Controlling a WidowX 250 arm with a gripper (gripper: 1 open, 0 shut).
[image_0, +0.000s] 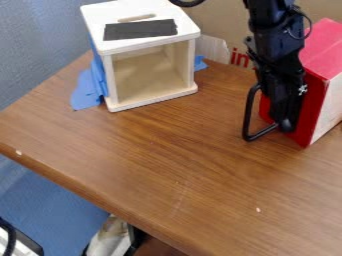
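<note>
A black robot arm reaches down at the right, its gripper (277, 118) low against a red box (318, 103) with white edges, beside a black bent-tube part near the wooden table's surface. Whether the fingers are open or shut is hard to tell.
A white open-fronted cubby (147, 72) with a dark strip on top stands fixed to the table with blue tape at the back left. The middle and front of the wooden table (140, 180) are clear. A cardboard panel is behind.
</note>
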